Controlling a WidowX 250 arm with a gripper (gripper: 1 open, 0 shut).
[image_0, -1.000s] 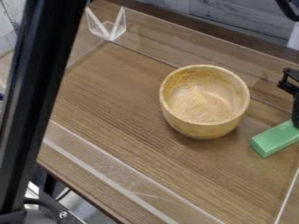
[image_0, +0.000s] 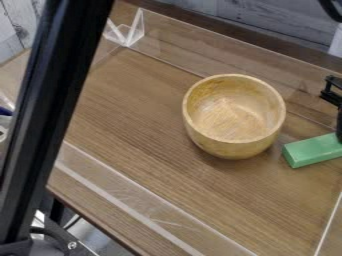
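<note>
A light wooden bowl (image_0: 234, 115) sits empty on the wooden table (image_0: 147, 160), right of centre. Just right of it lies a green block (image_0: 313, 150). My gripper (image_0: 334, 120) is at the right edge, black and mostly cut off, low at the block's far end, touching it or very close. Whether its fingers are open or shut is hidden.
A black frame post (image_0: 47, 100) runs down the left side, close to the camera. A clear plastic piece (image_0: 124, 30) stands at the back left. Clear tape strips cross the table, whose middle left is free.
Since a second ago the green block has shifted a little toward the bowl, leftward and up in the view. The bowl has not visibly moved.
</note>
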